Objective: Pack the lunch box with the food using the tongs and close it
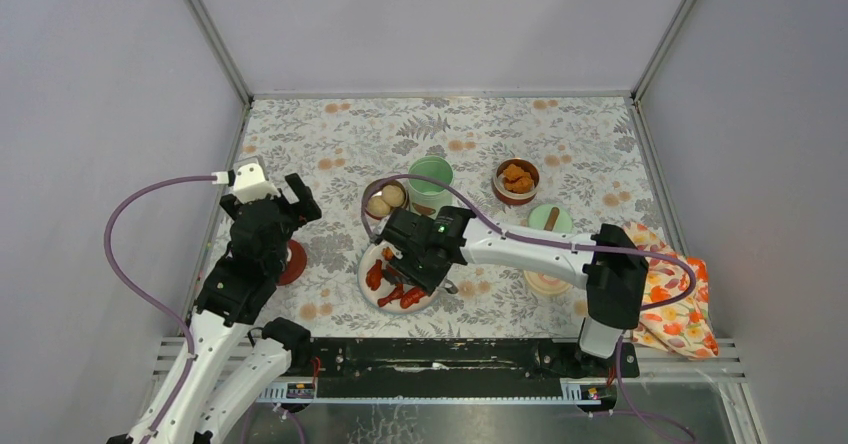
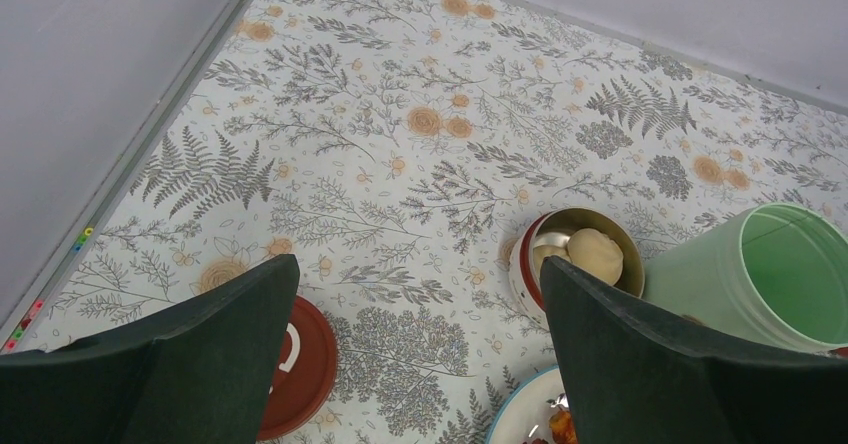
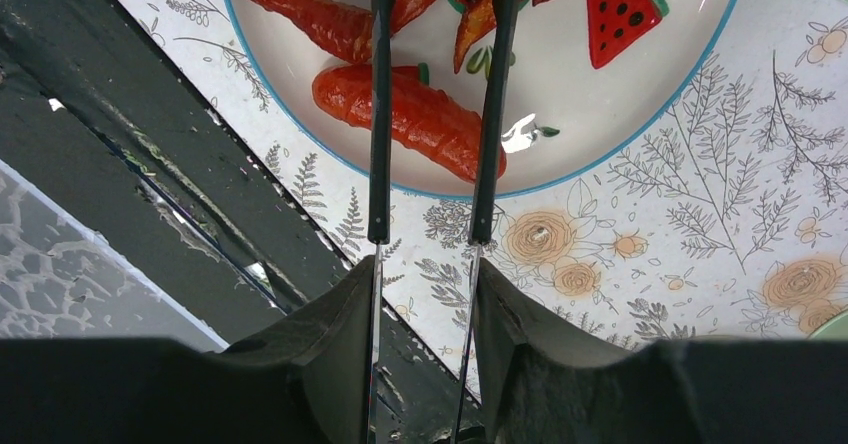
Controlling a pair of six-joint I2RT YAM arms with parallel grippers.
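Observation:
My right gripper is closed on a pair of tongs (image 3: 381, 114), its fingers against the metal arms. Over the white plate (image 3: 640, 114) the tongs' dark arms stand a little apart, their far ends beyond the top of the right wrist view. Chicken pieces and sausages lie on that plate; one sausage (image 3: 430, 124) is partly below the tongs. At the left, my left gripper is open and empty above the table. Buns sit in a round metal-lined bowl (image 1: 371, 190), beside a green cup (image 1: 431, 170).
Nuggets fill a brown bowl (image 1: 515, 196) at the back right. A pale green lid (image 1: 566, 222) and a cream lid (image 1: 548, 284) lie right of the plate. A reddish-brown lid (image 2: 310, 374) lies under the left arm. An orange floral cloth (image 1: 665, 309) is at the right edge.

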